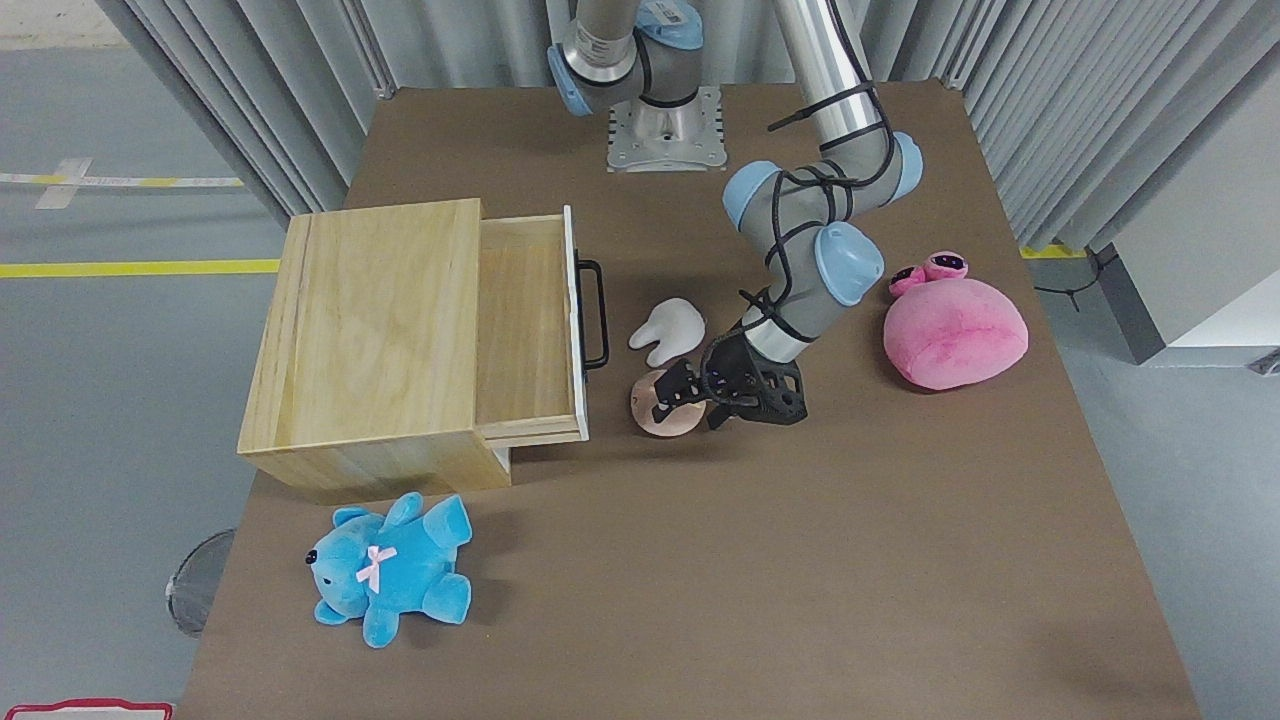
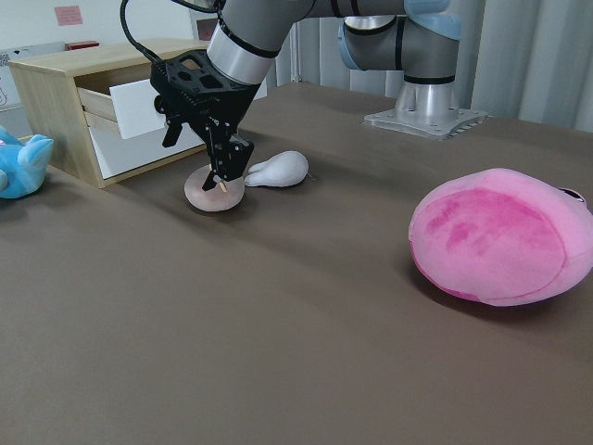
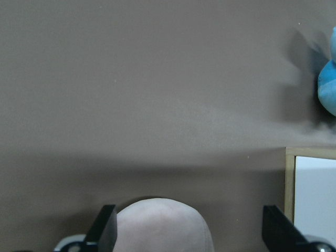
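Note:
My open gripper [image 1: 691, 412] [image 2: 190, 163] is low over a round beige plush [image 1: 650, 418] [image 2: 199, 195] [image 3: 161, 231]; in the wrist view the plush lies between and below its spread fingers. A white soft piece [image 1: 672, 325] [image 2: 281, 169] lies just behind it. Left of the gripper stands a light wooden cabinet [image 1: 360, 324] [image 2: 57, 113] with its drawer [image 1: 522, 324] pulled out and a black handle on the front.
A blue teddy [image 1: 408, 570] [image 2: 18, 167] [image 3: 328, 86] lies at the front left. A pink plush [image 1: 954, 334] [image 2: 500, 236] sits to the right. The front centre and right of the table [image 1: 816, 564] are clear.

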